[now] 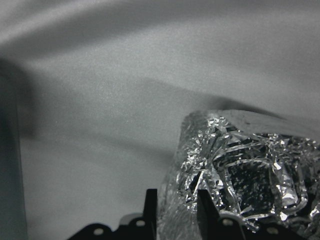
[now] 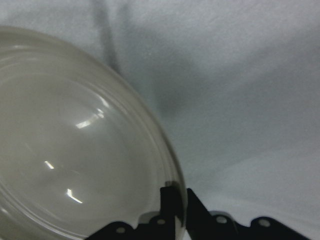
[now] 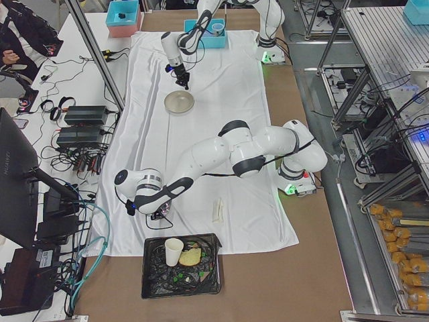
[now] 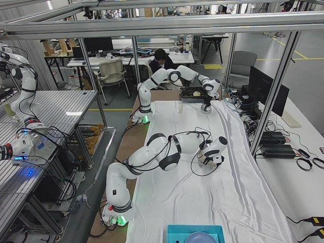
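A crumpled silver foil packet (image 1: 255,185) lies on the white cloth under my left gripper, in the near arm of the camera left view. Its fingers stand apart at the packet's edge; whether they grip it is unclear. A pale, shallow round plate (image 3: 179,101) lies farther back on the cloth. In the right wrist view, my right gripper has its fingers at the plate's rim, close together; I cannot tell whether they clamp it.
A black lined tray (image 3: 181,283) with a white cup (image 3: 173,251) and a yellow item stands at the near edge. A blue bin (image 4: 172,234) is at the opposite end. A pale strip (image 3: 218,210) lies on open cloth.
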